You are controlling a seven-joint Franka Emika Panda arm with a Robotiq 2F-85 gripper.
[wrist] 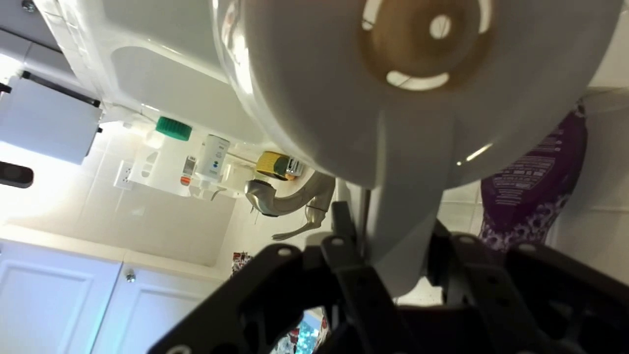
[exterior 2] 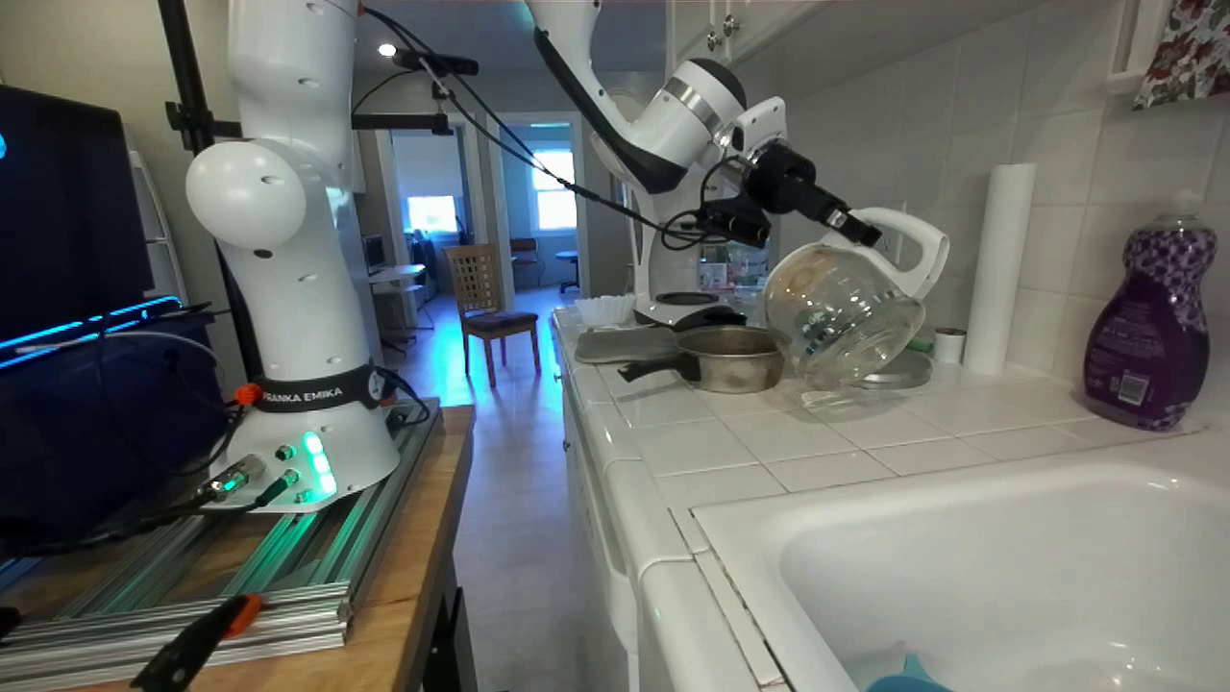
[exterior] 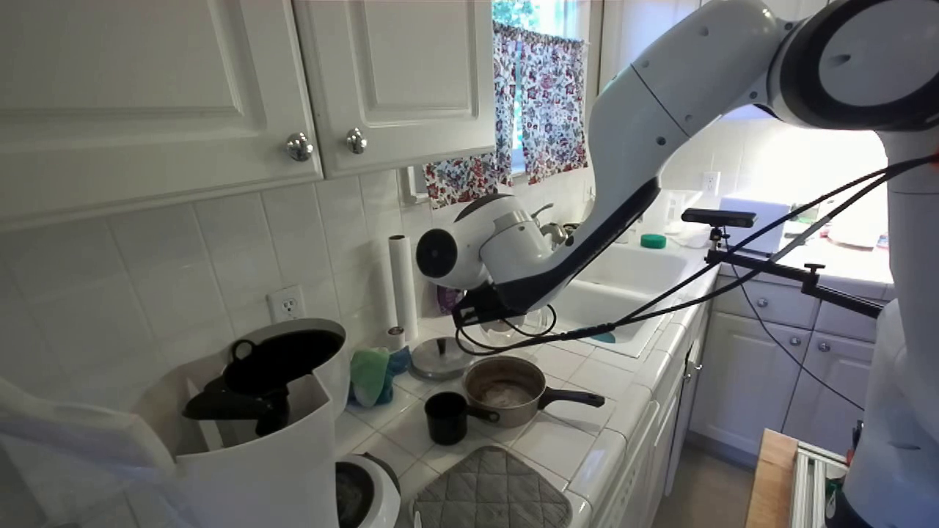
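A clear glass carafe (exterior 2: 848, 313) with a white handle (exterior 2: 929, 252) hangs tilted over the tiled counter in exterior view 2. My gripper (exterior 2: 855, 226) is shut on that handle near its upper end. In the wrist view, the white handle passes between the dark fingers of the gripper, and the carafe's white lid (wrist: 312, 76) fills the upper part. Whether the carafe's lowest edge touches the counter, I cannot tell. From exterior view 1 the carafe is mostly hidden by the wrist and cables.
A saucepan (exterior: 505, 388) and a small black pot (exterior: 446, 419) stand on the counter near a lid (exterior: 441, 358). By the wall are a paper towel roll (exterior 2: 999, 267) and a purple soap bottle (exterior 2: 1150, 317). The white sink (exterior 2: 980, 542) lies beyond, with clear tiles before it.
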